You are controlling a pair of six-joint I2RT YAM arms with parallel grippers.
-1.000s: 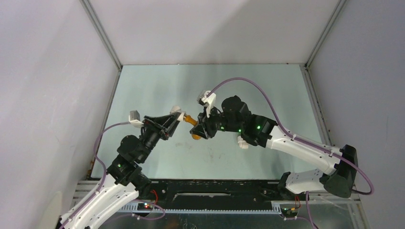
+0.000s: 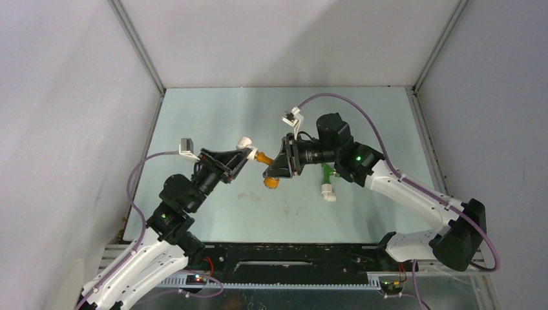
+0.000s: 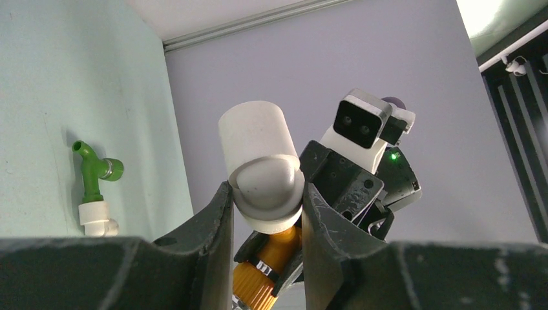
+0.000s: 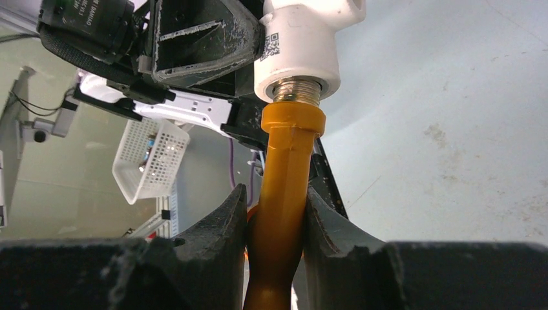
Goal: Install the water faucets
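Note:
Above the board's middle, my left gripper has its fingers on a white elbow fitting (image 3: 258, 142); how far they are closed is hard to see. My right gripper is shut on an orange faucet (image 4: 284, 155), whose metal threaded end meets the white fitting in the right wrist view; some thread shows. A green faucet (image 3: 94, 168) with a white fitting (image 3: 97, 218) on its end lies on the board to the right, partly behind the right arm in the top view.
The pale board (image 2: 213, 116) is clear at the back and front. Walls enclose it at the back and sides. A white basket (image 4: 152, 161) shows below and beyond the board in the right wrist view.
Both grippers have moved slightly toward the back and right with the joined pieces. The right wrist has turned, and more of the green faucet shows in the top view.

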